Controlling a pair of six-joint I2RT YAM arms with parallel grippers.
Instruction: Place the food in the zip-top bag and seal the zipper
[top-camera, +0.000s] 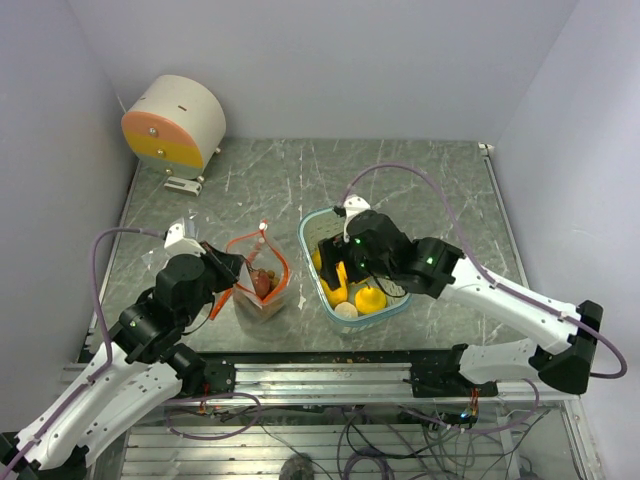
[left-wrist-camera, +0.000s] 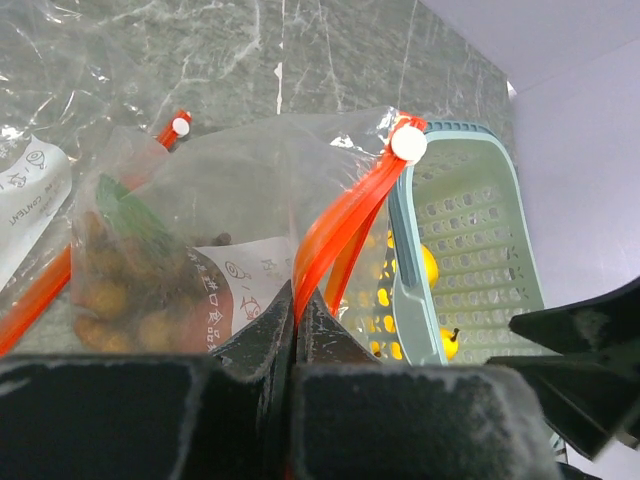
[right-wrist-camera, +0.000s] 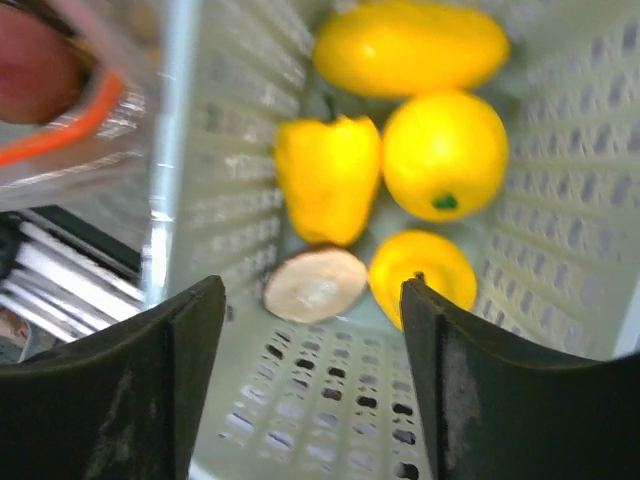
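Note:
An open zip top bag (top-camera: 258, 300) with an orange zipper (left-wrist-camera: 340, 225) holds small brown items and a red round food (top-camera: 262, 283). My left gripper is shut on the bag's rim. My right gripper is over the teal basket (top-camera: 360, 318), part open with nothing between its fingers. In the basket lie yellow peppers (right-wrist-camera: 325, 170), other yellow pieces (right-wrist-camera: 445, 150) and a pale round piece (right-wrist-camera: 315, 282).
Another clear bag (left-wrist-camera: 40, 120) lies to the left of the held bag. A cream cylindrical box (top-camera: 172, 125) stands at the back left. The counter's back middle is clear.

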